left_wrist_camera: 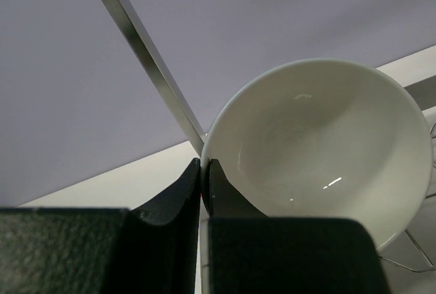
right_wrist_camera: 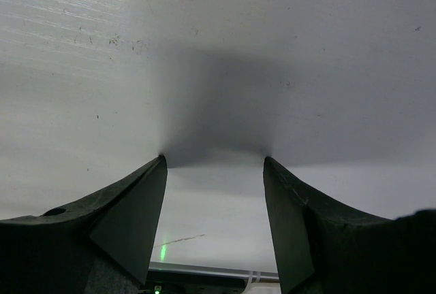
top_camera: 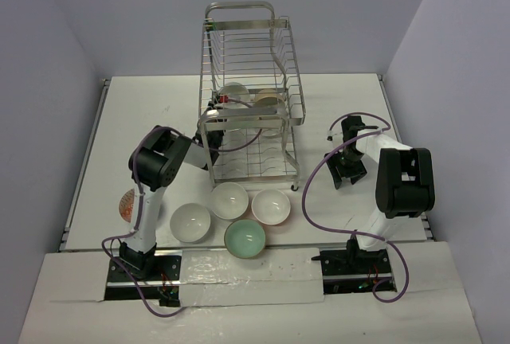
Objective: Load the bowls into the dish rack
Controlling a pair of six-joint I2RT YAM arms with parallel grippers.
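Observation:
My left gripper is shut on the rim of a white bowl (left_wrist_camera: 313, 144); in the top view it reaches into the left side of the two-tier metal dish rack (top_camera: 251, 178), partly hidden by it. Bowls sit inside the rack at the back. On the table in front are white bowls (top_camera: 190, 222) and a green bowl (top_camera: 245, 238). My right gripper stands part open low over bare table right of the rack, nothing between its fingers.
An orange patterned item (top_camera: 127, 205) lies at the front left, partly behind the left arm. The table (top_camera: 135, 97) is clear at back left and around the right gripper. Purple cables trail along both arms.

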